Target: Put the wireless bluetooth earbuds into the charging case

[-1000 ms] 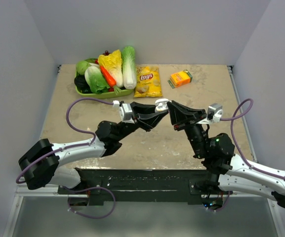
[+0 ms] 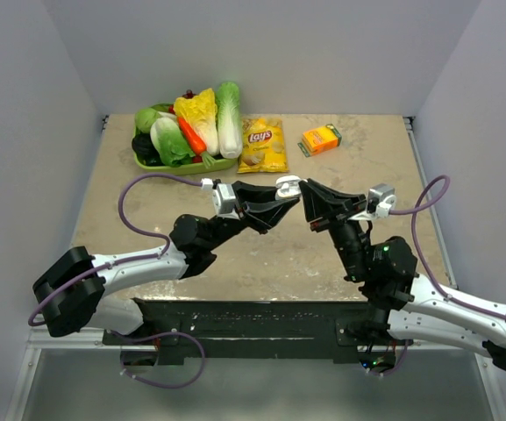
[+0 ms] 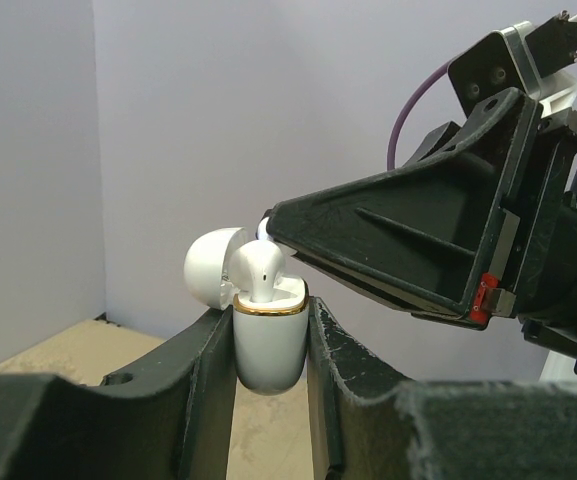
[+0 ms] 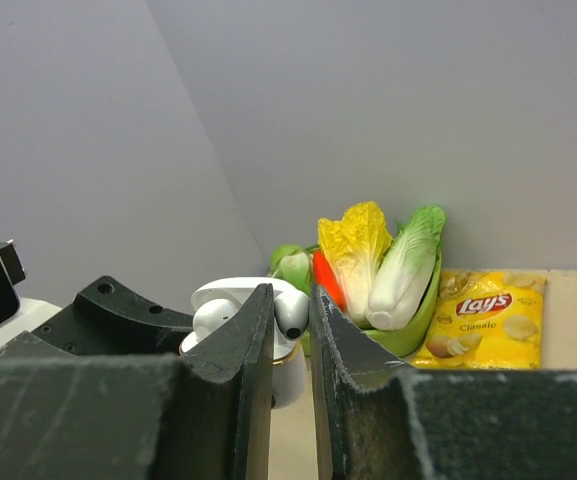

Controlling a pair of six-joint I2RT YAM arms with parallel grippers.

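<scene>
The white charging case (image 3: 271, 347), lid (image 3: 208, 265) open and gold rim showing, is held upright by my left gripper, shut on it. One earbud (image 3: 260, 262) sits in the case with its rounded head above the rim. At the case's top, my right gripper is shut on a second white earbud, mostly hidden behind the black finger in the left wrist view. Whether that earbud's stem is inside the case cannot be told. In the top view both grippers meet around the case (image 2: 288, 188) above the table's middle.
A green basket of vegetables (image 2: 150, 158), a Lay's chip bag (image 2: 262, 149) and a small orange box (image 2: 321, 138) stand along the back of the table (image 2: 121, 210). The table beneath the grippers is clear.
</scene>
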